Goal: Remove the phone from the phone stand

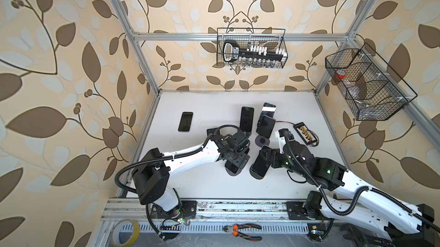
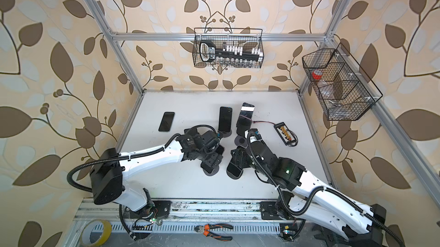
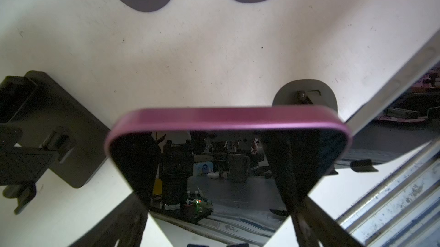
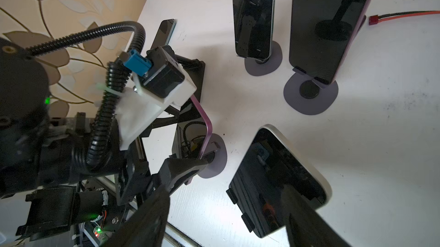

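Note:
A pink-framed phone fills the middle of the left wrist view between the fingers of my left gripper; whether they touch it is unclear. It sits over a round stand base on the table, partly hidden by the left gripper in the right wrist view. My right gripper is at the silver-edged phone, which leans on a stand, a finger either side of its lower part; its grip is hard to see.
Two phones stand on stands behind, one black, one pink-edged. Another phone lies at the back left. A wired board is at the right. Wire baskets hang on the frame.

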